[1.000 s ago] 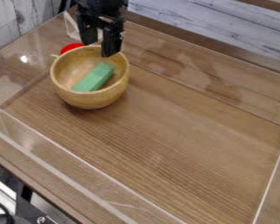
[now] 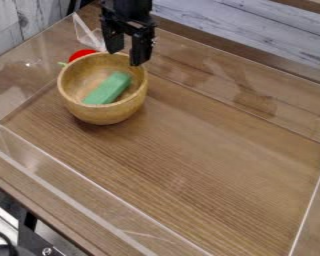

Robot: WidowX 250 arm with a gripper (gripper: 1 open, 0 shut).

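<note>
A wooden bowl [image 2: 119,109] sits on the wooden table at the upper left, with a green block [image 2: 107,87] lying inside it. My black gripper [image 2: 127,54] hangs over the bowl's back rim, open, its fingers pointing down. A red object [image 2: 84,54] is partly hidden behind the bowl's back left.
The wooden table top [image 2: 210,150] is bare across the middle and right. A pale wall or edge runs along the back and left.
My gripper has shifted only slightly over the back of the bowl; the bowl and green block look nearly the same.
</note>
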